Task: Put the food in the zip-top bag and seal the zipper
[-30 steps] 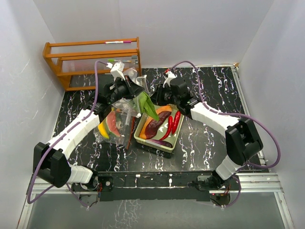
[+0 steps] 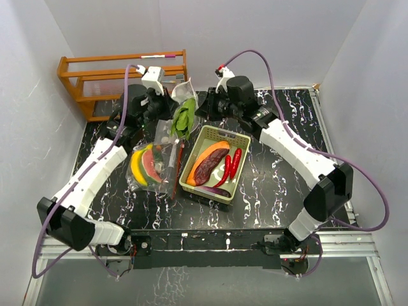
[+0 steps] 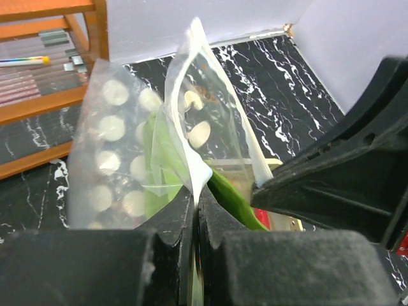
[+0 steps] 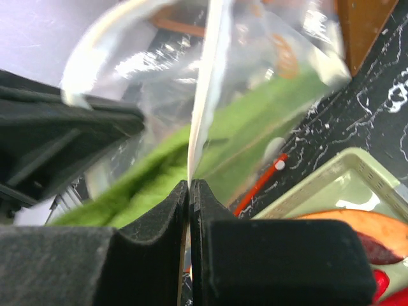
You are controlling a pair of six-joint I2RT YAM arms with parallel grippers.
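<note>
A clear zip bag (image 2: 185, 95) holding green leaves (image 2: 182, 120) hangs between both grippers. My left gripper is shut on the bag's white zipper edge. My right gripper is shut on the opposite edge, the strip running up from its fingers. The leaves show through the plastic in both wrist views. Lower left in the top view, another bag with banana and watermelon (image 2: 148, 167) lies on the counter.
A pale green basket (image 2: 191, 185) at the centre holds a sweet potato-like item (image 2: 207, 162), red chilies (image 2: 236, 162) and a purple item. A wooden rack (image 2: 89, 95) stands at back left. The right side of the counter is clear.
The bag with the leaves has moved up and left with my left gripper, and the leaves now hang more upright inside it, away from over the basket.
</note>
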